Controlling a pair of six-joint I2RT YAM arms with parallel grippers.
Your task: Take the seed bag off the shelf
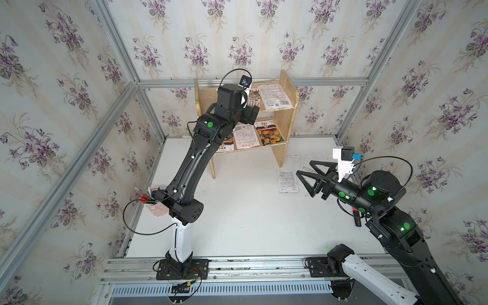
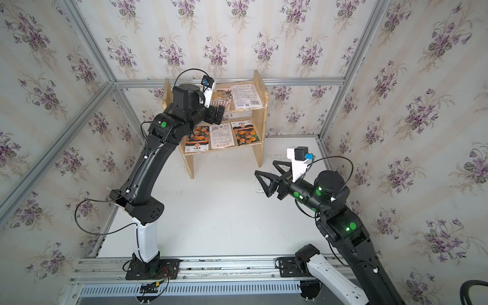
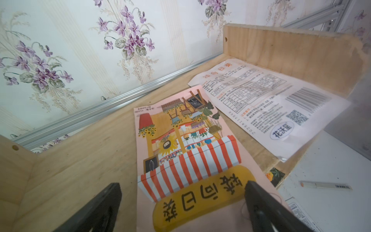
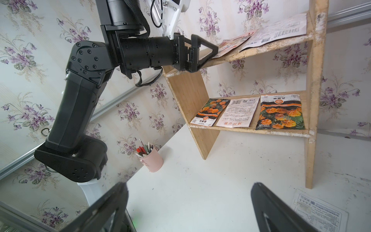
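On the wooden shelf's top board (image 3: 77, 154), a pink sunflower seed bag (image 3: 170, 127) with a striped awning picture lies flat. My left gripper is open just over its near end, fingers either side, nothing visibly held. A white printed bag (image 3: 259, 104) lies to its right. My right gripper stands open and empty above the table's right part, away from the shelf.
The lower board holds several seed bags (image 4: 282, 112). A printed sheet (image 4: 320, 210) lies on the white table (image 4: 216, 174). A pink pen cup (image 4: 152, 162) stands at the left. The table's middle is clear.
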